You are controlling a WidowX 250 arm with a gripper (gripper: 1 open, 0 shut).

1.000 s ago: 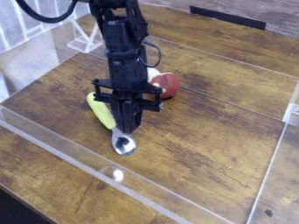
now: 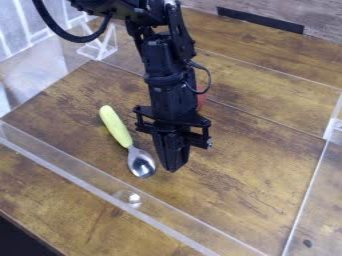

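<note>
The black robot arm hangs down in the centre, its gripper [image 2: 171, 150] low over the wooden table, just right of a spoon [image 2: 140, 162] with a pale yellow-green handle and silver bowl. The spoon lies on the table, apart from the fingers as far as shows. Whether the fingers are open or shut is hard to tell. Behind the arm, a red object [image 2: 201, 100] is mostly hidden.
The wooden table [image 2: 261, 185] is clear to the right and front. Transparent edges run along the lower left and right side. A clear, pale structure [image 2: 27, 30] stands at the top left.
The gripper has moved right, away from above the spoon, and now covers more of the red object. The spoon looks to be in the same place.
</note>
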